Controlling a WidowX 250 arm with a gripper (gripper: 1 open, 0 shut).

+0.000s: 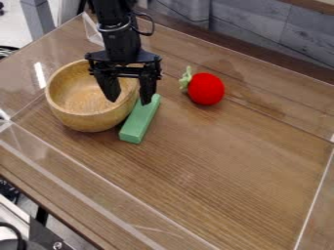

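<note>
A black gripper (pixel 123 72) hangs over a tan wooden bowl (pixel 81 109) at the left of the camera view, its fingers apart around the bowl's upper right part. A green block (pixel 139 122) lies on the wooden table just right of the bowl, partly under the gripper. Whether the fingers touch the bowl or the block is unclear.
A red tomato-like object (pixel 205 90) with a green top sits to the right of the gripper. The right and front of the table (pixel 222 186) are clear. Dark cabling shows at the lower left edge.
</note>
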